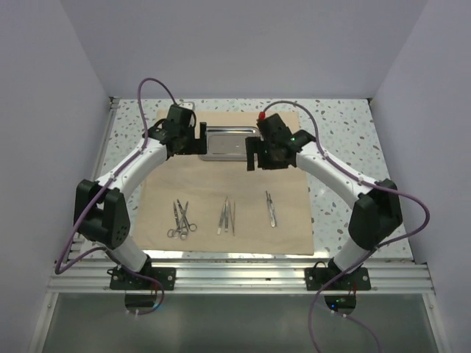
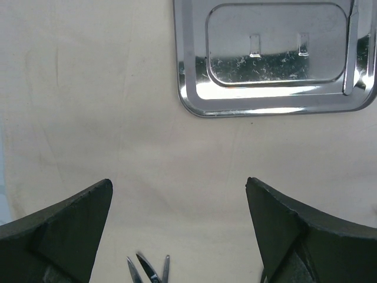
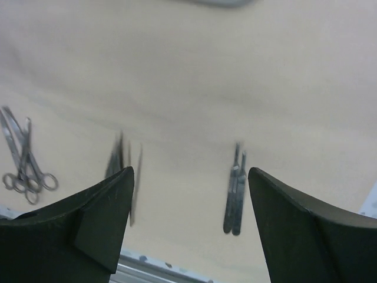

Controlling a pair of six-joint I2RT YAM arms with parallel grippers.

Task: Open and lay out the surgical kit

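Observation:
A steel tray (image 1: 228, 157) holding one slim metal tool lies near the back of the cloth, and in the left wrist view the tray (image 2: 235, 111) fills the top right. My left gripper (image 1: 202, 140) hovers by its left end, open and empty. Over the tray's right front corner is my right gripper (image 1: 252, 153), also open with nothing between its fingers. Scissor-like tools (image 1: 182, 220) lie in a group at the front left of the cloth. Slim tweezer-like tools (image 1: 225, 215) lie at the front middle. Two scalpel-like handles (image 3: 234, 197) rest side by side at the front right.
A beige cloth (image 1: 221, 184) covers the middle of the speckled table (image 1: 346, 140). Its centre, between tray and tools, is bare. A metal rail (image 1: 235, 276) runs along the front edge.

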